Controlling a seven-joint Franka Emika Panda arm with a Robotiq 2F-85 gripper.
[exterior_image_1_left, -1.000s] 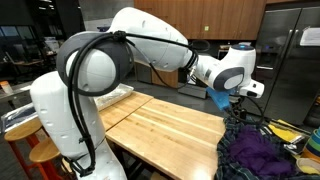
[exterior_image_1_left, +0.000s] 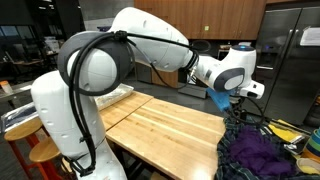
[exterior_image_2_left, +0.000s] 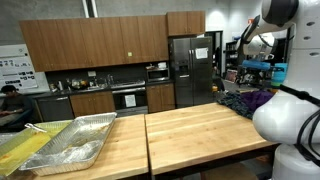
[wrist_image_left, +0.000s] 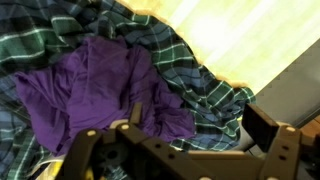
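A crumpled purple cloth (exterior_image_1_left: 257, 153) lies on a dark green plaid cloth (exterior_image_1_left: 228, 140) at the right end of the wooden table. The wrist view shows the purple cloth (wrist_image_left: 95, 88) bunched at left, with the plaid cloth (wrist_image_left: 180, 62) spread around and beneath it. My gripper is open above the cloths, its two dark fingers wide apart and nothing held between them. Seen from outside, the gripper (exterior_image_1_left: 252, 108) hangs over the purple cloth's far part.
Bare wooden tabletop (exterior_image_1_left: 165, 135) stretches left of the cloths. A foil tray (exterior_image_2_left: 75, 140) sits at the far end. Yellow and green items (exterior_image_1_left: 288, 133) crowd the right edge behind the cloths. Stools (exterior_image_1_left: 42, 150) stand beside the table at left.
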